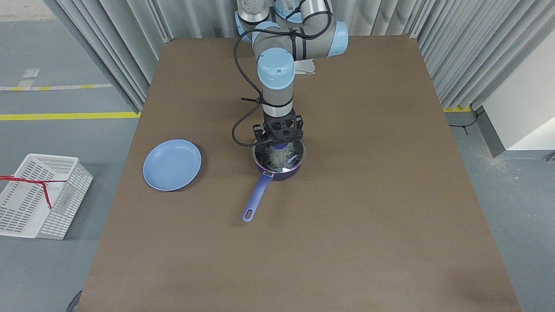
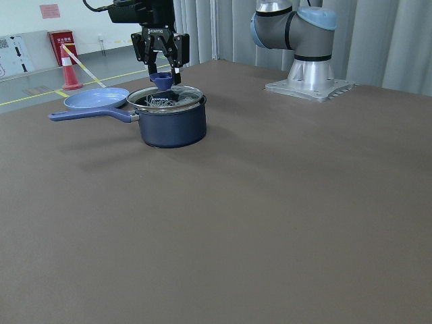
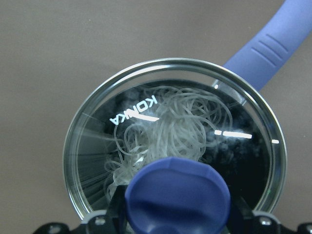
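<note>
A dark blue saucepan (image 2: 172, 129) with a long blue handle (image 1: 256, 199) stands mid-table. Its glass lid (image 3: 195, 122) rests on or just over the rim, roughly centred, and pale noodle-like strands show through it. My gripper (image 2: 162, 71) is above the pan, shut on the lid's blue knob (image 3: 177, 195), which fills the lower middle of the wrist view between the fingers.
A blue plate (image 1: 172, 164) lies left of the pan with a gap between. The rest of the tabletop (image 1: 364, 218) is clear. A white basket (image 1: 62, 208) sits on the floor beyond the left edge.
</note>
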